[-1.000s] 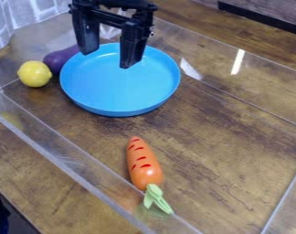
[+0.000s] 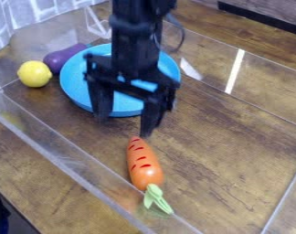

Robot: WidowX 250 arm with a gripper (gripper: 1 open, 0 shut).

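Observation:
My black gripper [image 2: 136,108] hangs over the front of the blue bowl [image 2: 78,80], its fingers pointing down and spread open, a little blurred. An orange toy carrot [image 2: 143,165] with a green top lies on the wooden table below and in front of the gripper, apart from it. The gripper and arm hide much of the bowl.
A yellow lemon [image 2: 35,73] and a purple vegetable [image 2: 63,58] sit left of the bowl. Clear plastic edging [image 2: 65,160] runs along the left front. The right side of the wooden table [image 2: 242,137] is clear.
The gripper has come down and toward the front, from behind and above the bowl to near the carrot. The objects have not moved.

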